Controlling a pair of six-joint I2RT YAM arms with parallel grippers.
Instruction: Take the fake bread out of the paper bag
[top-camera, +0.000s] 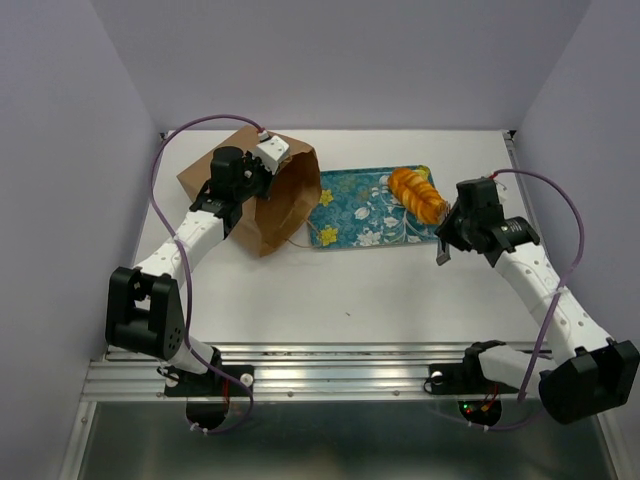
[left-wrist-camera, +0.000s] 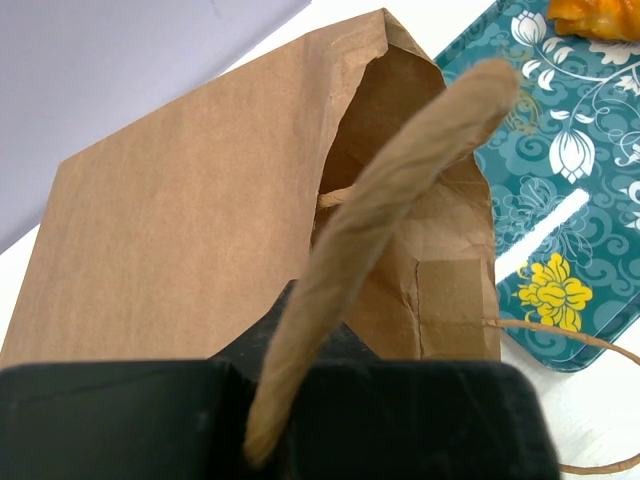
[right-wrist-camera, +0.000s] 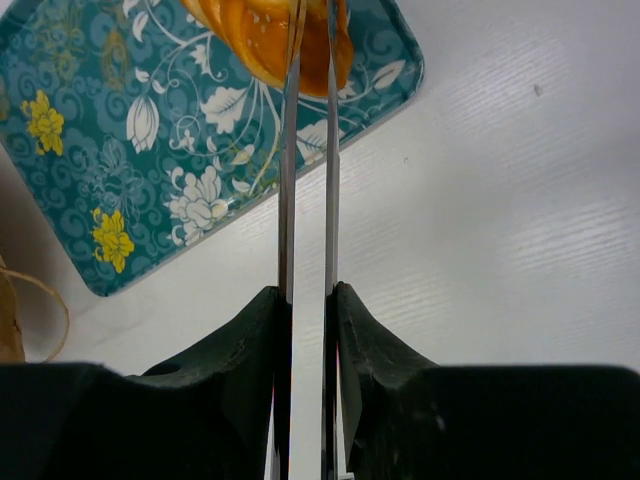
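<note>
The long golden fake bread (top-camera: 414, 192) is out of the bag, over the right part of the teal tray. My right gripper (top-camera: 444, 214) holds metal tongs shut on its near end; in the right wrist view their long arms (right-wrist-camera: 287, 190) pinch the bread (right-wrist-camera: 262, 48). Whether the bread touches the tray cannot be told. On the left lies the brown paper bag (top-camera: 215, 165), its mouth facing right. My left gripper (top-camera: 266, 186) is shut on the bag's twisted paper handle (left-wrist-camera: 345, 250), which rises between its fingers in the left wrist view. The bag's deeper inside is hidden.
The flowered tray (top-camera: 345, 205) lies flat between the bag and my right arm, its left and middle parts bare. A loose paper handle (left-wrist-camera: 560, 334) trails from the bag's mouth near the tray's corner. White table (top-camera: 350, 295) in front is clear.
</note>
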